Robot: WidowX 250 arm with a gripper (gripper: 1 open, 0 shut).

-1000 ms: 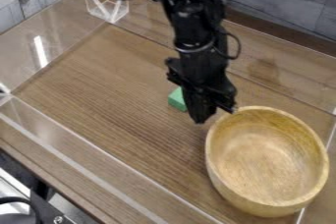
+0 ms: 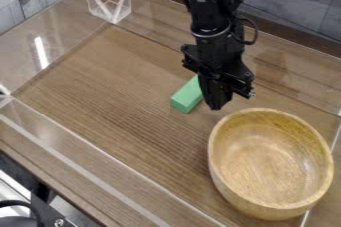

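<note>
The black robot arm reaches down from the top centre to its gripper (image 2: 210, 94), which hangs just right of a green block (image 2: 188, 93) lying on the wooden table (image 2: 94, 102). The gripper looks shut, with nothing visible between its fingers. The block is partly hidden behind the gripper. A large yellow-tan bowl (image 2: 266, 181) sits at the lower right, a little below the gripper.
A clear wire or plastic holder (image 2: 110, 4) stands at the top left near the table's back. The left and middle of the table are bare. Dark cables show at the lower left corner.
The gripper has risen away from the bowl's rim, up and slightly back, uncovering more of the green block. The bowl stays in place.
</note>
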